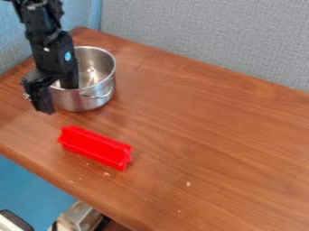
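A steel pot (94,90) stands at the back left of the wooden table. My black gripper (51,90) is over the pot's left side, its fingers pointing down around the near-left rim area and standing open; whether they touch the pot is unclear. A red block-like object (94,146) lies on the table in front of the pot.
The table (218,126) is clear across its middle and right. Grey padded walls rise behind it. Blue floor and some metal and white parts show past the near-left edge.
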